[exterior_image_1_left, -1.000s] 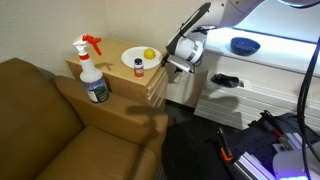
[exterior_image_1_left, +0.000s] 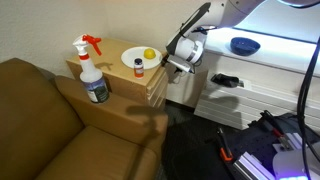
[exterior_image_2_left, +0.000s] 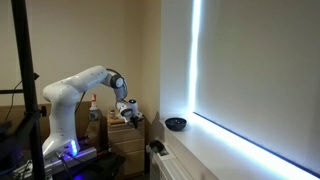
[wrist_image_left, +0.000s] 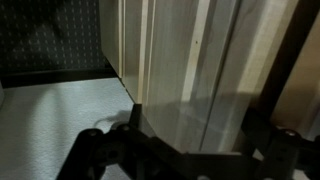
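My gripper (exterior_image_1_left: 172, 69) is at the right end of the wooden cabinet (exterior_image_1_left: 128, 97), beside its top corner. In the wrist view the gripper stands open, its dark fingers (wrist_image_left: 128, 135) wide apart. Pale wooden panels (wrist_image_left: 190, 70) with vertical edges fill the view ahead of it; whether a finger touches them I cannot tell. On the cabinet top stand a white plate (exterior_image_1_left: 136, 62) with a yellow round thing (exterior_image_1_left: 150, 54) and a small red-and-white jar (exterior_image_1_left: 139, 68), and on the couch armrest a white spray bottle (exterior_image_1_left: 91, 77).
A red-handled thing (exterior_image_1_left: 90, 41) lies at the lower right, by the robot's base. To the right, a dark blue bowl (exterior_image_1_left: 245, 46) rests on the white ledge, with a black object (exterior_image_1_left: 226, 80) lower down. The brown couch (exterior_image_1_left: 40, 120) fills the left foreground.
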